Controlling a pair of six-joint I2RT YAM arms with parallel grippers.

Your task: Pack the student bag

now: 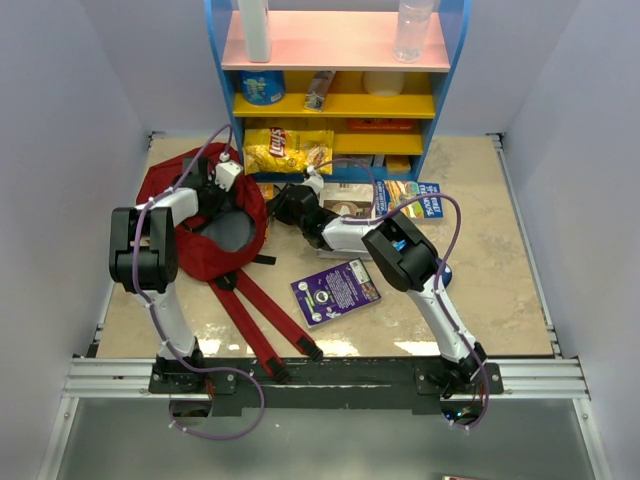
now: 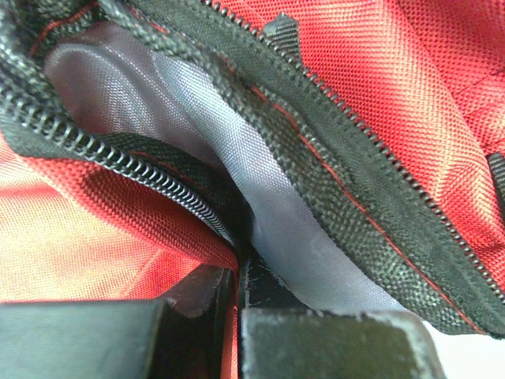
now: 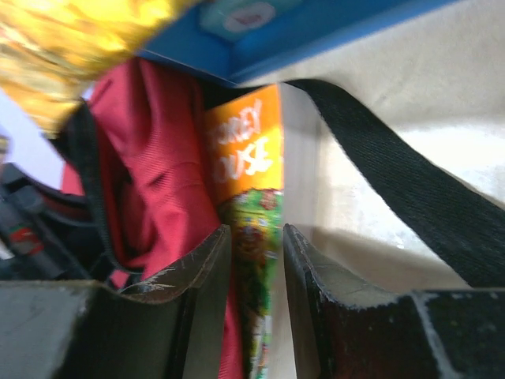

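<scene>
The red student bag (image 1: 205, 262) lies on the left with its dark grey mouth facing up. My left gripper is shut on the zipped edge of that mouth, the fabric pinched between its fingers. A book with an orange and green cover (image 3: 248, 150) lies flat at the bag's right side, partly covered by red cloth. Above this book is my right gripper, its fingers part open. One fingertip (image 3: 225, 245) is on the bag's side and the other beside the book's pale page edge; a firm hold does not show.
A purple book (image 1: 336, 293) lies on the table, with a colourful book (image 1: 410, 198) at the right rear. The shelf (image 1: 340, 55) holds a yellow chip bag (image 1: 288, 150). Red straps (image 1: 268, 320) reach the front edge; a black strap (image 3: 394, 174) crosses the table near the book.
</scene>
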